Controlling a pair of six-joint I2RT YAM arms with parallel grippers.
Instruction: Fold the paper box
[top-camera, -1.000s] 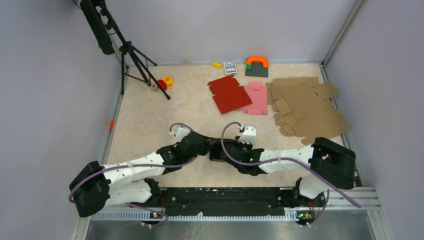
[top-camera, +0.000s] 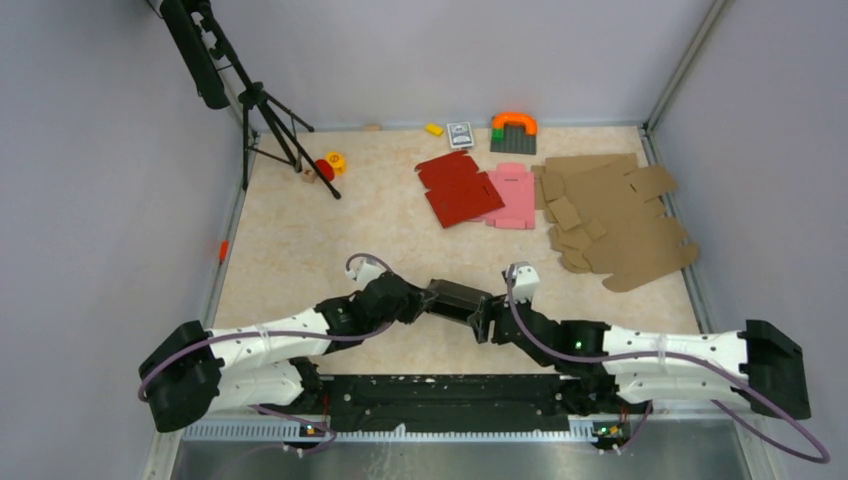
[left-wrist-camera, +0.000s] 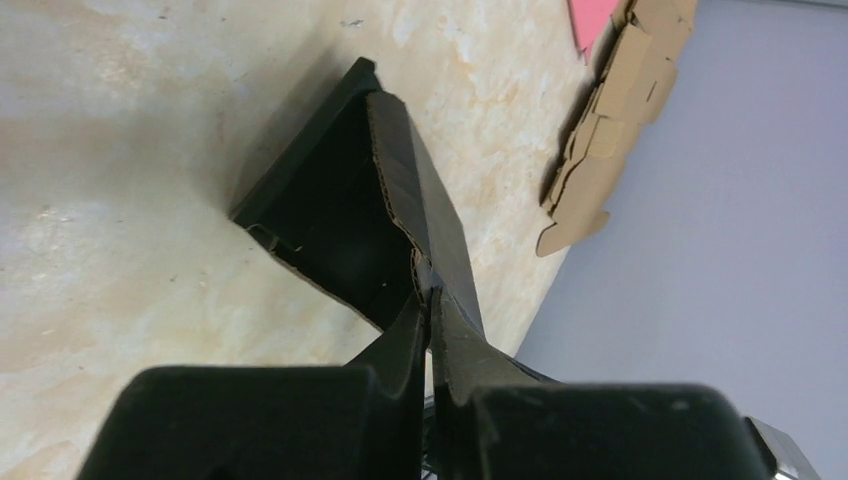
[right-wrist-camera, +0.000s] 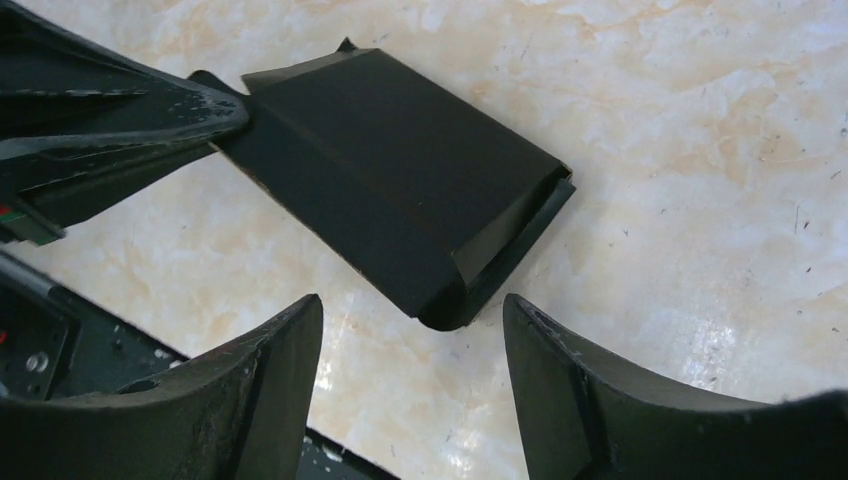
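A black cardboard box (top-camera: 456, 298) lies between the grippers at the front middle of the table, its flaps folded up and its top panel bent over, as the right wrist view (right-wrist-camera: 400, 150) shows. My left gripper is shut at the box's near top edge, on the thin cardboard of the bent panel (left-wrist-camera: 420, 190). My right gripper stands part open over the box's near corner, fingers on either side of it and apart from each other.
Red sheets (top-camera: 465, 195), a pink sheet (top-camera: 512, 200) and brown cardboard pieces (top-camera: 620, 230) lie at the back and right. A tripod (top-camera: 290, 150) stands at the back left. The table's left middle is clear.
My right arm has moved to the right, its gripper now at the box's right end. The left gripper has shifted slightly right and down with the box.
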